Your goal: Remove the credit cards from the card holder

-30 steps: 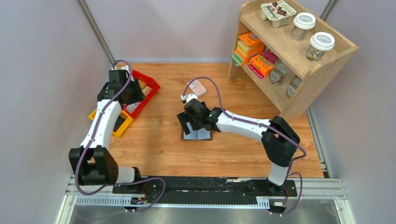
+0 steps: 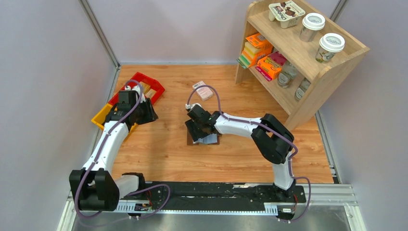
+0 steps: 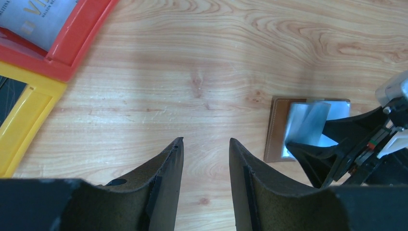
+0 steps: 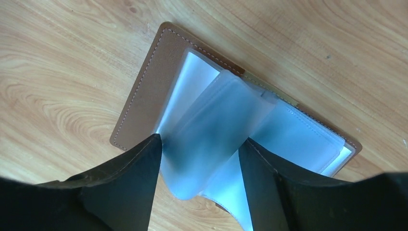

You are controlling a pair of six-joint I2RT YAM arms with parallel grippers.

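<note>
The open brown card holder (image 4: 137,106) lies on the table, with clear bluish plastic sleeves (image 4: 296,139) on top. My right gripper is right over it, part open, its fingertips at a raised sleeve; whether any card is inside cannot be told. In the left wrist view, the holder is at the right under the right gripper. My left gripper stands open over bare wood left of the holder, with nothing between its fingers.
A red bin (image 2: 159,89) and a yellow bin (image 2: 99,115) sit at the left. A small pink pack (image 2: 204,94) lies behind the holder. A wooden shelf (image 2: 312,101) stands back right.
My left arm has moved toward the front and right, away from the bins. My right gripper has shifted slightly over the holder.
</note>
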